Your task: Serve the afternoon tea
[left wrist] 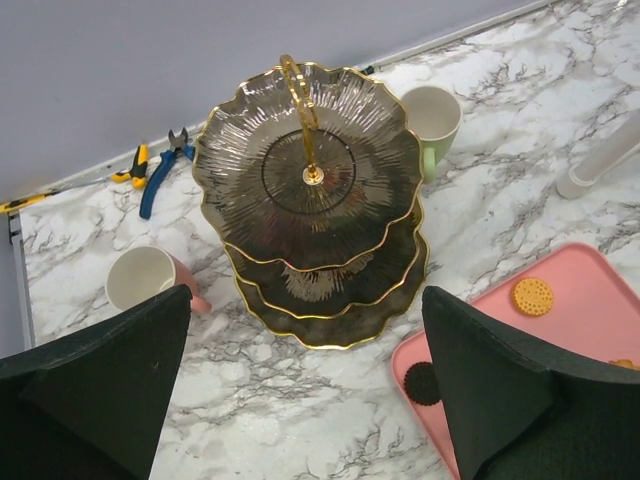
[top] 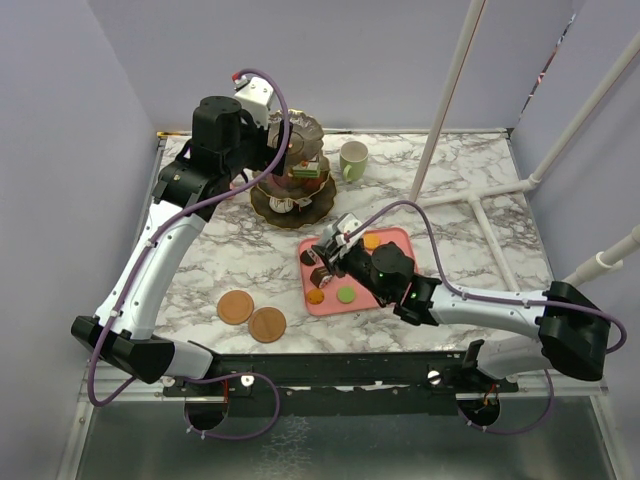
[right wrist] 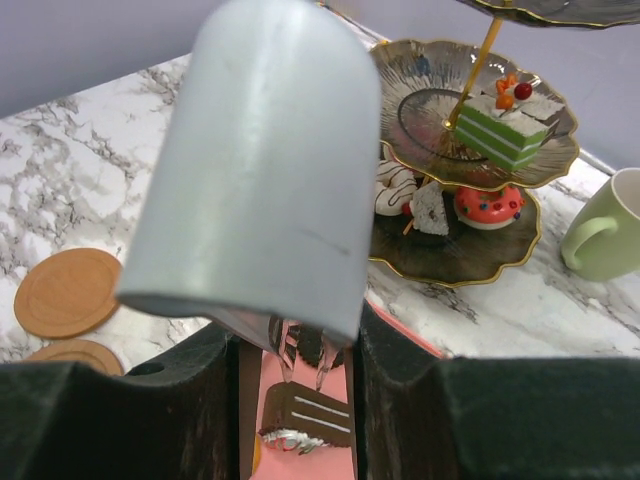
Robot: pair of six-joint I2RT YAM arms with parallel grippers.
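Observation:
My right gripper is shut on a pale grey tool (right wrist: 260,150) whose clear prongs point down, and the tool blocks much of the right wrist view. Beneath it, a chocolate cake slice (right wrist: 305,415) lies on the pink tray (top: 402,238). The gold-rimmed tiered stand (left wrist: 300,220) is at the back. A green cake slice (right wrist: 505,130) rests on its middle tier; a red-iced donut (right wrist: 488,205), a striped donut (right wrist: 390,190) and a speckled piece are on the bottom tier. Open and empty, my left gripper hangs above the stand.
A green mug (top: 353,160) stands right of the stand and a pink mug (left wrist: 145,278) left of it. Two brown coasters (top: 235,307) lie left of the tray. Pliers (left wrist: 165,170) are along the back edge. White poles (top: 445,100) cross the right side.

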